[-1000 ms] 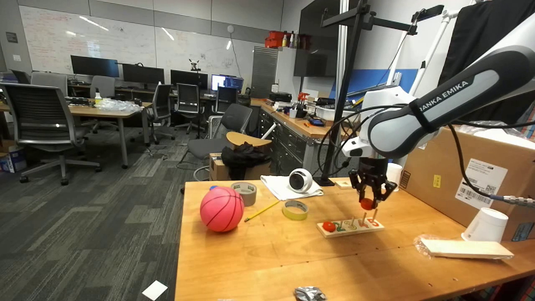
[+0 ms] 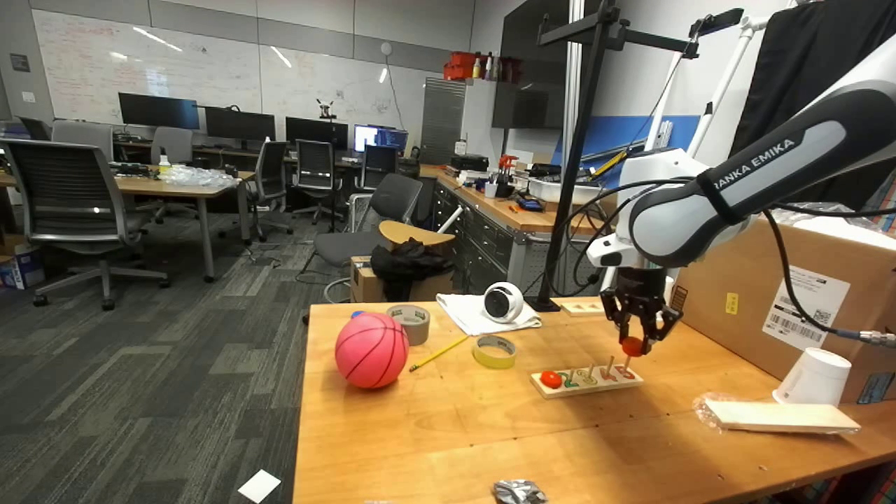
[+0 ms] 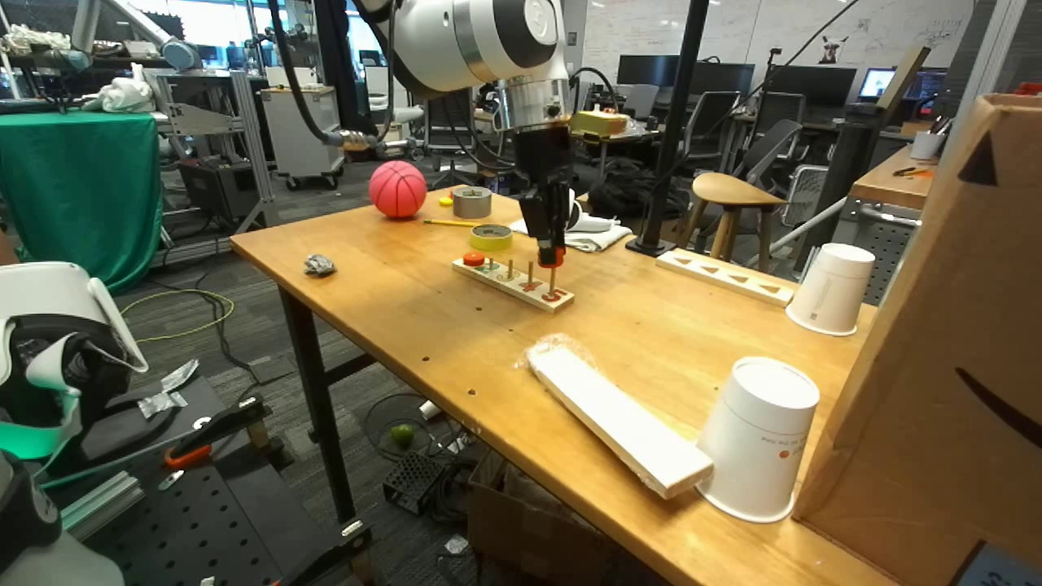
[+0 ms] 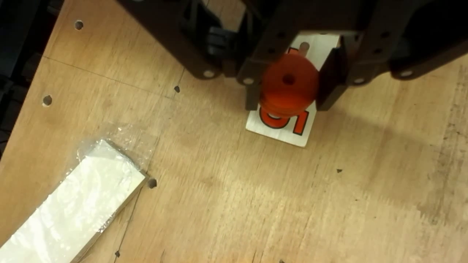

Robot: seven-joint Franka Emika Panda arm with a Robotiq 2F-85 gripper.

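My gripper is shut on a red-orange disc with a hole in its middle. Below it lies the numbered peg board, whose end with the red number 5 shows under the disc in the wrist view. In the first exterior view the disc hangs at the top of the end peg; whether the peg has entered the hole cannot be told. Another red piece rests at the board's opposite end, and the pegs between stand bare.
A wrapped wooden board and a white cup lie toward the cardboard box. The pink ball, yellow tape roll and pencil are on the board's other side. Bare tabletop lies in front of the peg board.
Holding the disc, my gripper has shifted right in the first exterior view and slightly down, from above the inner pegs to the end peg. The board has stayed put.
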